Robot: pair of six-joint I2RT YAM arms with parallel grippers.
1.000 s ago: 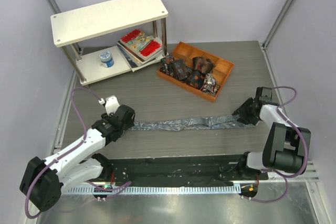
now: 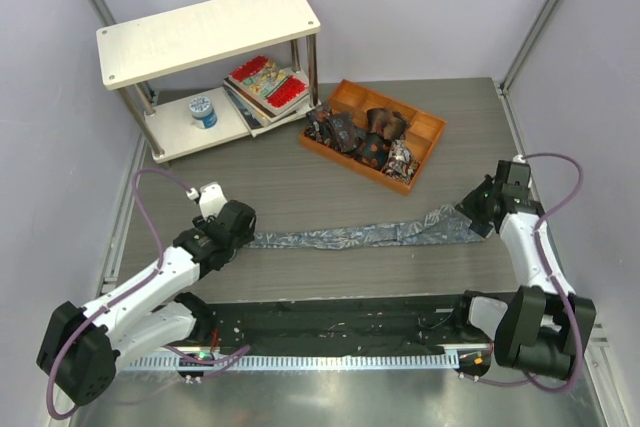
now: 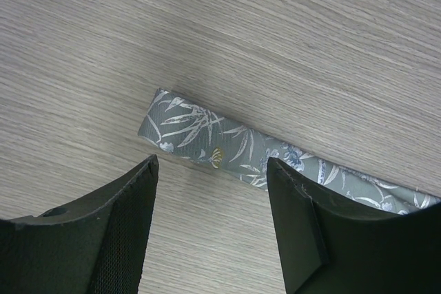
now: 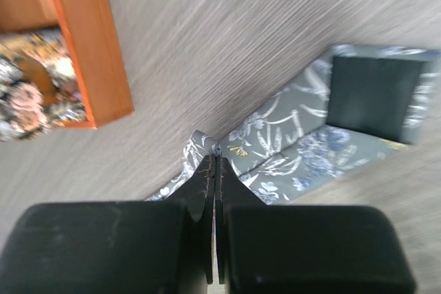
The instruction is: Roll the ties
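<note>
A grey-blue tie (image 2: 340, 238) with a pale leaf pattern lies stretched across the table from left to right. Over its narrow end my left gripper stands open, the fingers apart and nothing gripped. At the wide end, my right gripper is shut, with a pinched fold of the tie (image 4: 238, 149) at its fingertips. The edge of the cloth there rises slightly in the top view. A black square patch (image 4: 372, 94) shows on the back of the tie's wide end.
An orange divided box (image 2: 425, 142) holding several rolled dark ties (image 2: 372, 150) stands behind the tie. A white shelf (image 2: 210, 32) with books (image 2: 268, 85) and a tin (image 2: 203, 112) is at the back left. Bare table lies in front of the tie.
My right gripper has shifted a little right and away from the front edge, and a fold of the tie's wide part now stands raised beside it. The left arm looks unchanged.
</note>
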